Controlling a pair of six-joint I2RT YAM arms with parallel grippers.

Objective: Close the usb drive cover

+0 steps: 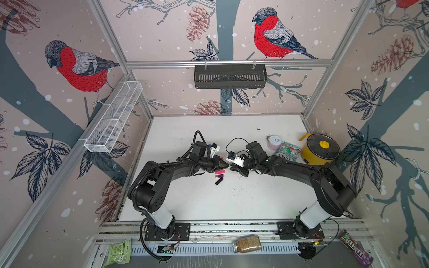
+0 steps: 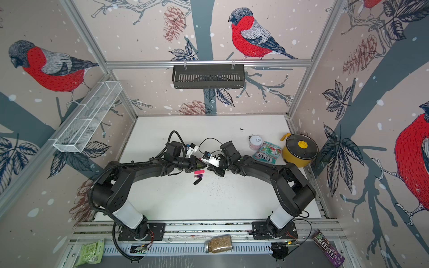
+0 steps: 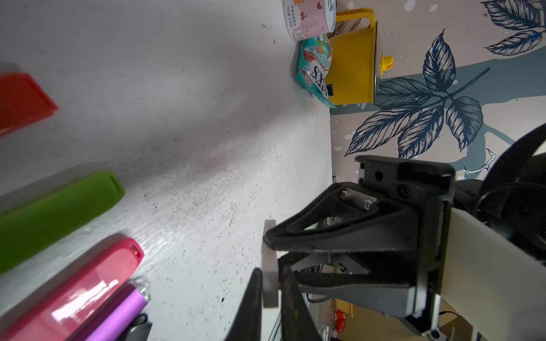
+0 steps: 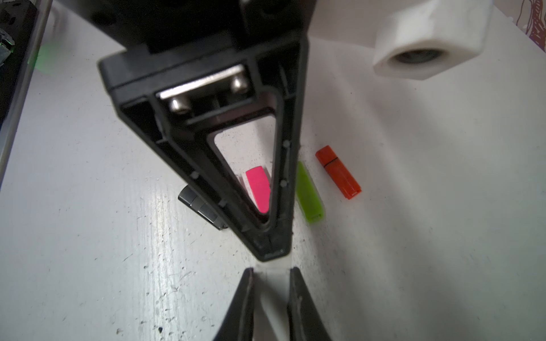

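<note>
A white stick-shaped piece (image 3: 269,289), apparently the usb drive, is in the right gripper (image 1: 232,166), which is shut on it. The left gripper (image 1: 223,164) faces it closely from the other side; its fingertips flank that piece in the left wrist view, and whether they touch it I cannot tell. On the table below lie red (image 4: 338,172), green (image 4: 308,193), pink (image 4: 258,187), purple (image 3: 119,318) and black (image 4: 202,205) drives.
At the back right stand a pink-white can (image 1: 274,142), a teal bag (image 1: 288,152) and a yellow pot (image 1: 320,151). The front of the white table (image 1: 187,201) is largely clear.
</note>
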